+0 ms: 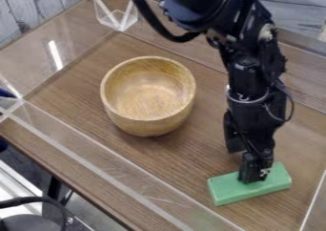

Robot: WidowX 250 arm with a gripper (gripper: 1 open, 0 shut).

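Note:
A flat green block [232,190] lies on the wooden table at the lower right. My black gripper [253,165] is lowered right over it, its tip at the block's back part, around the middle to right. The gap between the fingers is mostly hidden, though the fingers look apart; whether they touch the block I cannot tell.
A round wooden bowl [147,85] sits left of the arm. Clear plastic strips run along the table's left and right edges. The wooden surface [152,158] between bowl and block is bare. A dark cable hangs over the upper middle.

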